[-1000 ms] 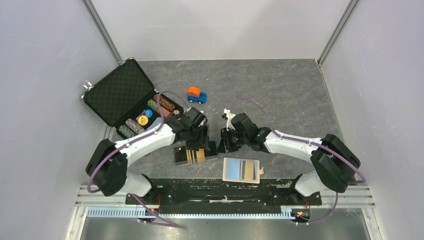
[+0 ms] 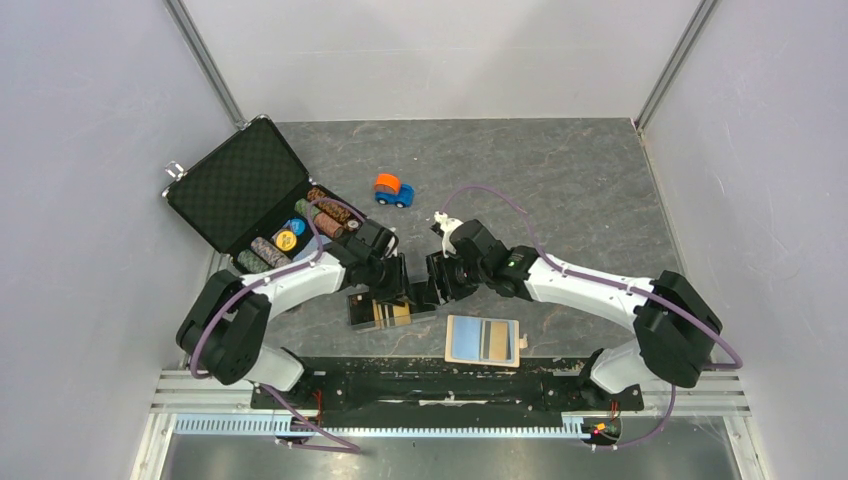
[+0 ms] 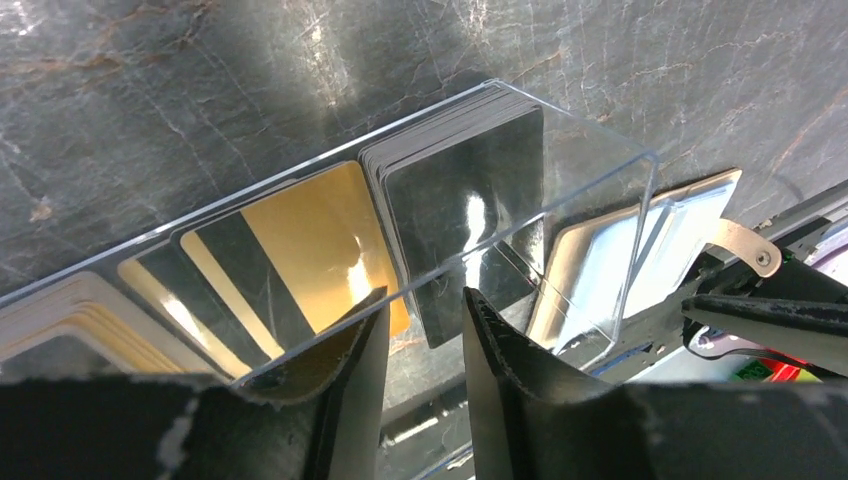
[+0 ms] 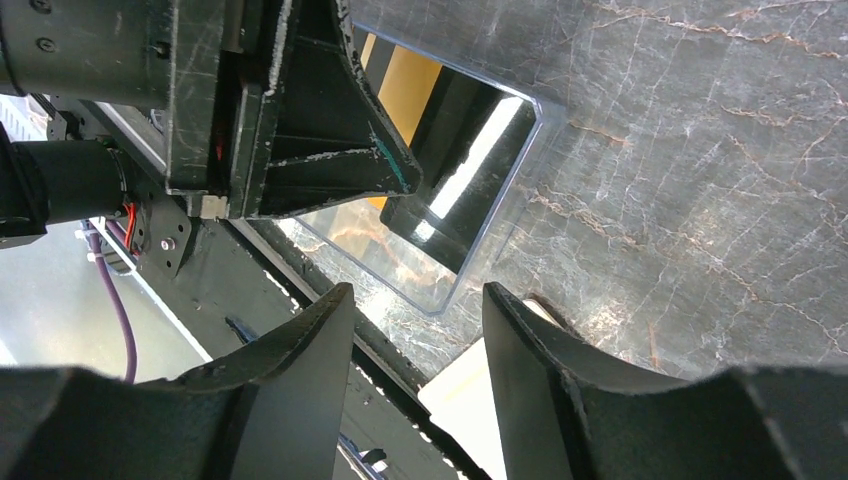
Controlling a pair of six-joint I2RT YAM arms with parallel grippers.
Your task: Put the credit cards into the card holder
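A clear box (image 3: 600,165) holds stacked black cards (image 3: 450,200) and gold cards (image 3: 325,240) in the left wrist view. Above it is my left gripper, its two fingers parted and nothing seen between them. My right gripper is parted too, near the box's right end, with only bare table and part of the holder showing through its gap. To the front right of the box lies the flat card holder (image 2: 482,340), with a blue card (image 2: 466,337) and tan and dark cards (image 2: 497,341) showing in it.
An open case (image 2: 240,185) of poker chips stands at the left, close to my left arm. A blue and orange toy car (image 2: 393,191) sits behind the grippers. Back and right of the table are otherwise clear.
My left gripper has shifted a little left over the box. The right gripper has also moved slightly left, to the box's right end. Box and holder stay put.
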